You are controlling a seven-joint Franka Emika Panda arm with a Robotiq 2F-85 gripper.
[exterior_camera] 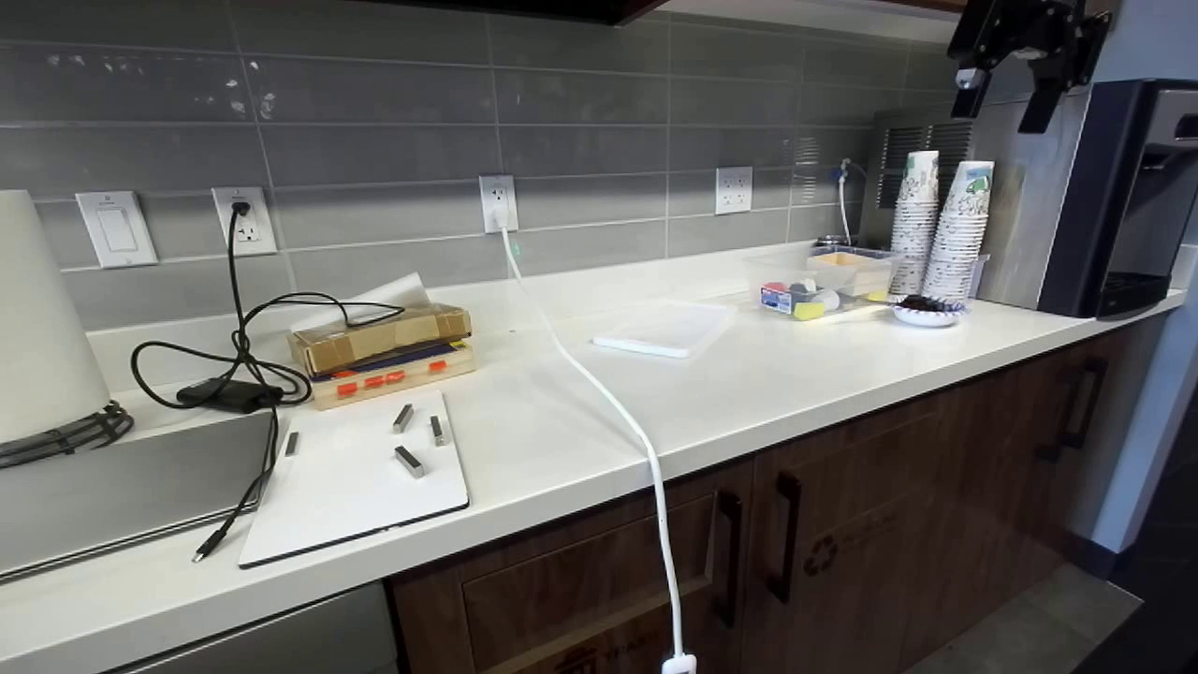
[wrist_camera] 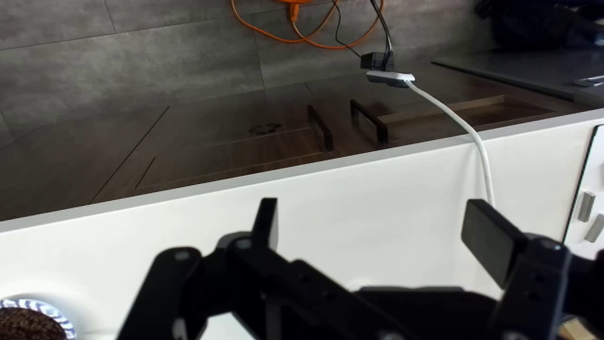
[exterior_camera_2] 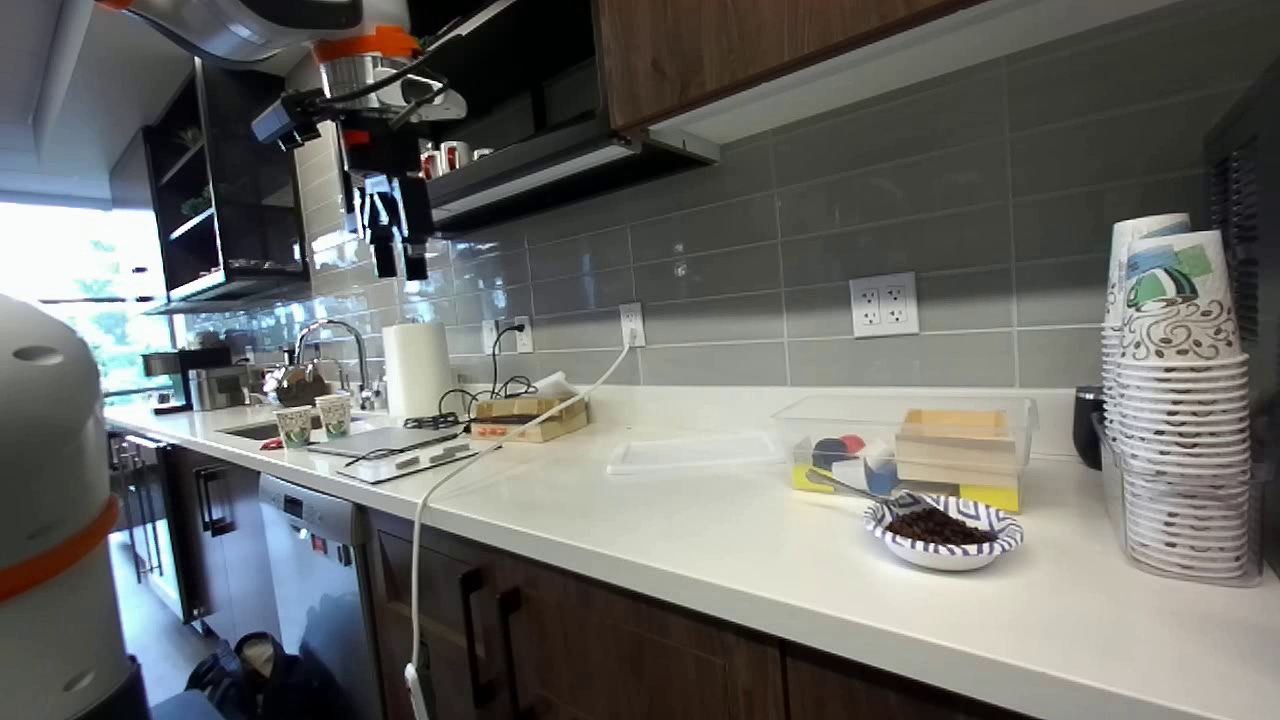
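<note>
My gripper [exterior_camera: 1002,109] hangs high above the counter, its two black fingers spread apart with nothing between them. In the second exterior view the gripper [exterior_camera_2: 398,270] appears in front of the wall cabinets, well clear of the counter. From the wrist, the open gripper looks down past bare white counter [wrist_camera: 362,192]. A patterned bowl [exterior_camera_2: 948,558] of dark bits, with a spoon [exterior_camera_2: 858,490] leaning on it, sits toward the right. On a white board [exterior_camera: 348,511] lie several small metal bars [exterior_camera: 409,461].
A white cord [exterior_camera: 595,388] runs from the wall over the counter's front edge. Clear bins [exterior_camera_2: 906,414] and cup stacks [exterior_camera_2: 1182,480] stand at the right. Boxes [exterior_camera: 387,343], a black cable [exterior_camera: 241,337] and a paper roll [exterior_camera_2: 417,372] occupy the other end. Mid-counter is mostly free.
</note>
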